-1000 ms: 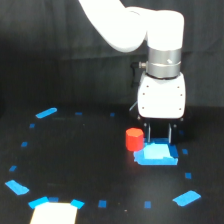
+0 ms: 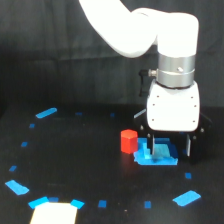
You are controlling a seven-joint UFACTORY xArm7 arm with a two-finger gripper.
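My white arm comes down from the top middle, bending right to the gripper (image 2: 166,151), whose dark fingers reach down at a blue block (image 2: 156,159) with a lighter blue patch on it. Whether the fingers are open or closed on something is hard to tell at this size. A red hexagonal block (image 2: 129,142) stands just left of the blue one.
Blue tape strips and small blue squares mark the dark table (image 2: 80,170). A pale cream object (image 2: 55,213) is cut off at the bottom left. The middle and left of the table are clear.
The arm and gripper have moved down and slightly right, onto the blue block. The red block looks slightly shifted left.
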